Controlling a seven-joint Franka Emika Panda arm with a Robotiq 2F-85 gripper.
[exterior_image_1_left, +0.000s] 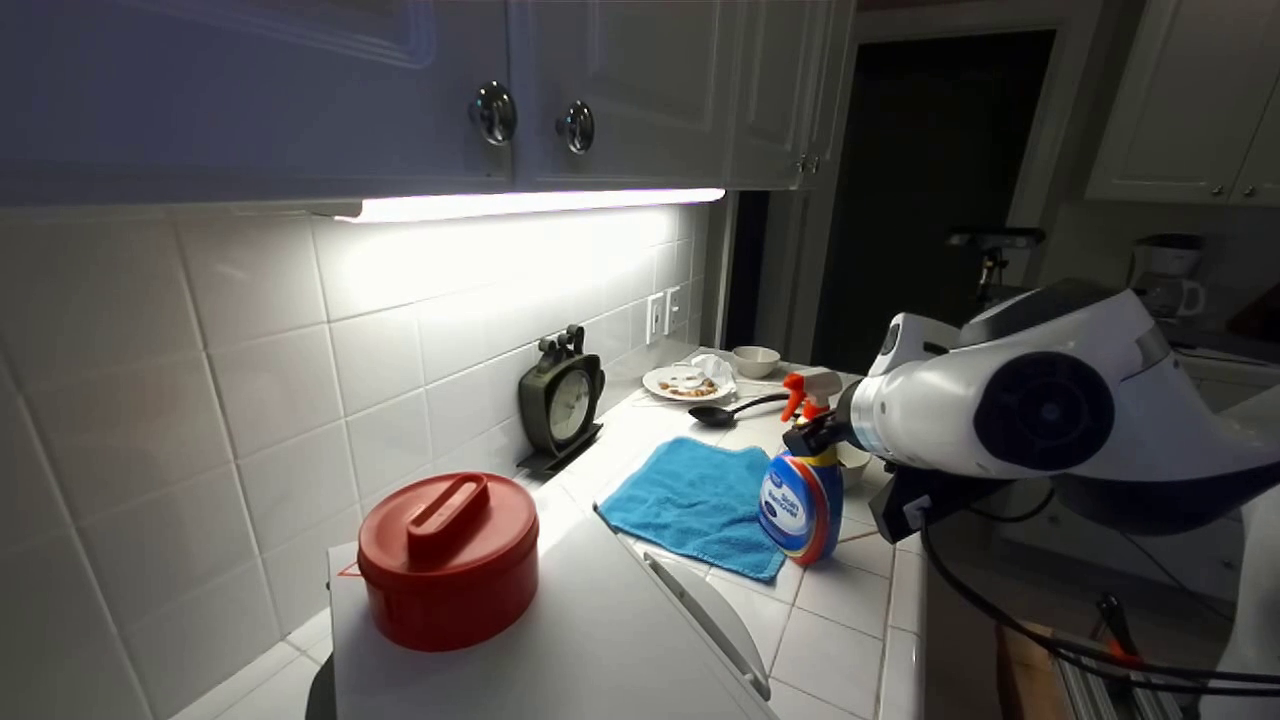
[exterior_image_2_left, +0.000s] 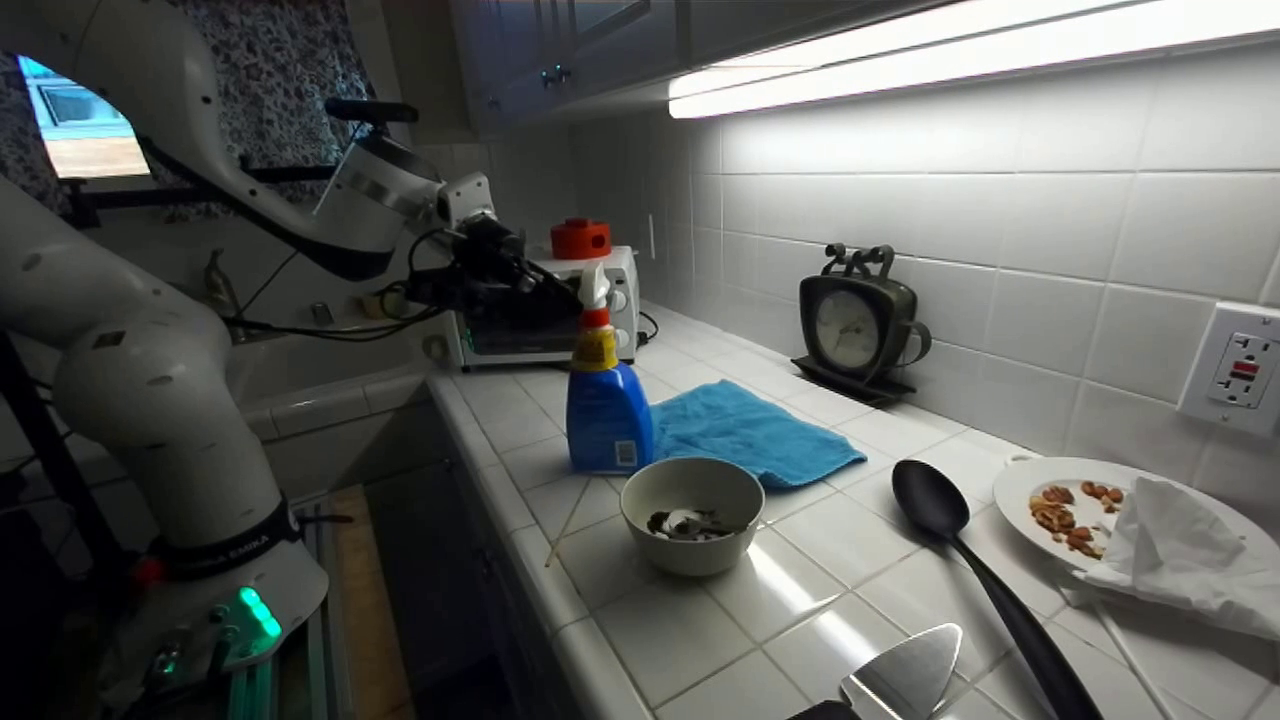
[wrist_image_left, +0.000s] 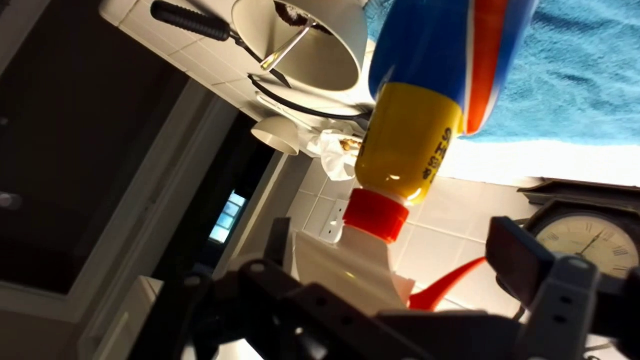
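Note:
A blue spray bottle with a yellow neck and red collar stands upright on the tiled counter, beside a teal cloth. My gripper is open at the top of the bottle. In the wrist view, the white spray head lies between the spread fingers, with its red trigger reaching toward the right finger. Whether either finger touches the head cannot be told. Exterior view 2 shows the dark gripper just behind the bottle's head, partly hidden by it.
Close to the bottle is a bowl with dark residue. A black spoon, a metal server and a plate with nuts lie farther along. An old clock stands against the wall. A red lidded pot sits on the toaster oven.

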